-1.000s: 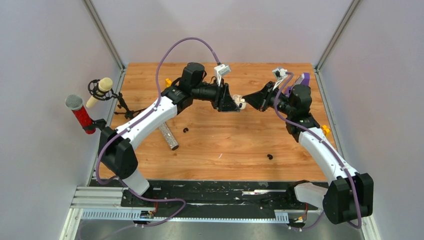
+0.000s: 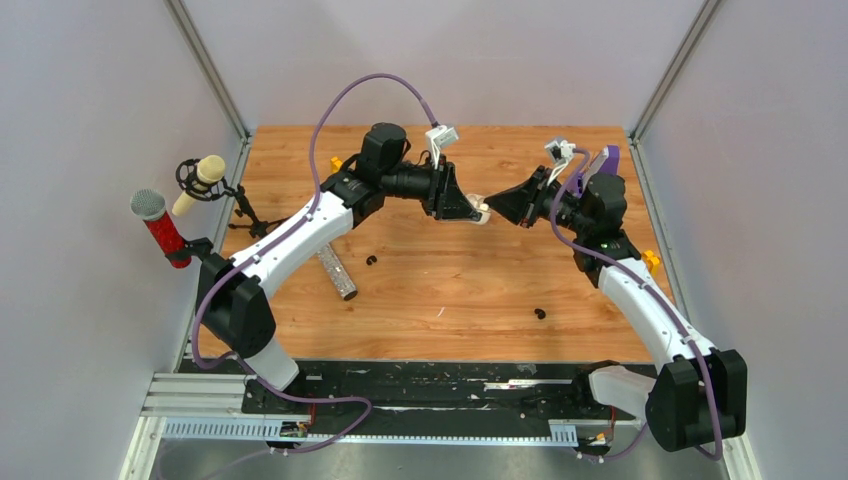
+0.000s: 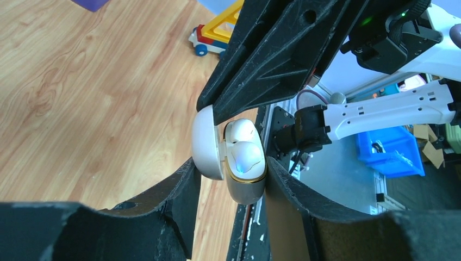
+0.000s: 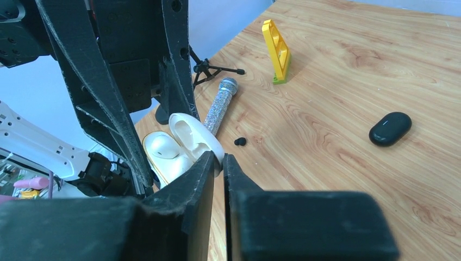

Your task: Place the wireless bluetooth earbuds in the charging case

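Note:
The small white charging case (image 2: 478, 210) is held between both grippers above the table centre. In the left wrist view, my left gripper is shut on its body (image 3: 244, 185), whose top shows two white pieces seated side by side. The open white lid (image 3: 205, 142) stands beside them, with my right gripper's dark fingers at it. In the right wrist view, my right gripper is shut on the lid (image 4: 195, 138), and the body (image 4: 166, 157) lies just left of it.
A black oval case (image 4: 390, 129), small black pieces (image 2: 371, 260), a glittery microphone (image 2: 337, 270), a tripod (image 2: 255, 225) and a yellow toy piece (image 4: 276, 51) lie on the table (image 2: 450, 300). The front middle is mostly clear.
My right gripper and arm have shifted very slightly toward the front in the top view since about a second ago. The left arm is almost unchanged.

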